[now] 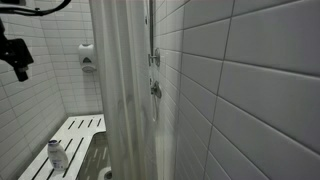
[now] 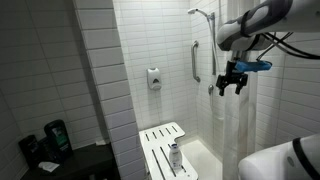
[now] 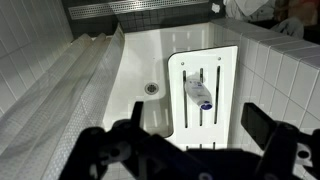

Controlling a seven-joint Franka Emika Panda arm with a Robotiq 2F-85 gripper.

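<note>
A white bottle [image 1: 57,155] stands on the slatted white shower bench [image 1: 84,126]. Seen from above in the wrist view, the bottle [image 3: 198,92] sits over the bench slots, its dark cap end toward me. My gripper is open, its two dark fingers wide apart with nothing between them. High above the bench, the gripper [image 2: 230,90] hangs near the shower curtain [image 2: 232,130], well clear of the bottle [image 2: 175,156]. Only part of the gripper [image 1: 20,73] shows at the left edge of the first exterior view.
A wall dispenser [image 2: 153,78] and a grab bar [image 2: 195,62] are fixed to the tiles. The curtain [image 3: 65,95] hangs on one side of the shower floor, which has a drain [image 3: 151,88]. Shower fittings [image 1: 155,90] project from the wall. Air above the bench is free.
</note>
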